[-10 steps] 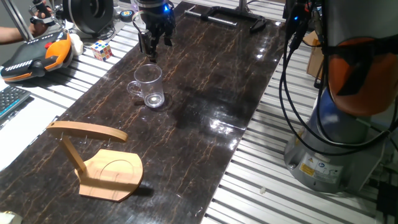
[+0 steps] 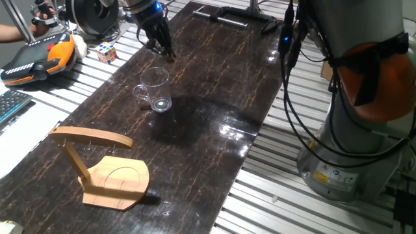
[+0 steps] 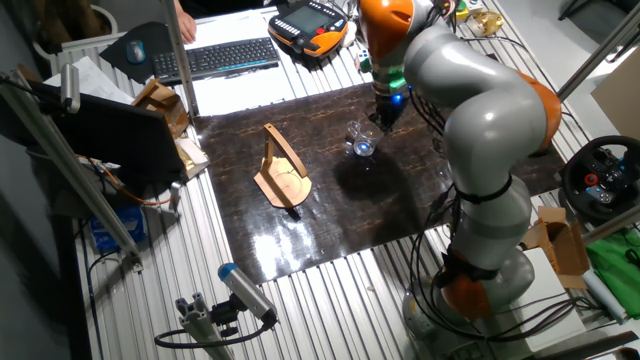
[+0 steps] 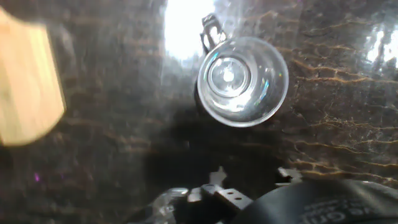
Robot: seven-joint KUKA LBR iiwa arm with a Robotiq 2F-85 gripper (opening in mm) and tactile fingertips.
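A clear mug (image 2: 156,88) stands upright on the dark tabletop, its handle toward the left side in exterior view 1. From above, the wrist view shows the empty-looking mug (image 4: 242,81) beyond my fingertips. My gripper (image 2: 170,56) hangs over the table behind the mug, apart from it. At the bottom of the wrist view, the gripper is open, its fingertips apart and only dark tabletop showing between them. In exterior view 2, the gripper (image 3: 385,122) is partly dark against the table near the mug (image 3: 363,143).
A wooden stand (image 2: 117,183) with an overhanging arm occupies the near left of the table. A black clamp (image 2: 244,16) lies at the far edge. Beyond the left edge sit a puzzle cube (image 2: 106,52) and an orange-black pendant (image 2: 40,60). Table right of the mug is clear.
The wrist above my gripper has swung left in exterior view 1, leaving the gripper more slanted and its fingertips slightly farther right. The mug and stand have stayed put.
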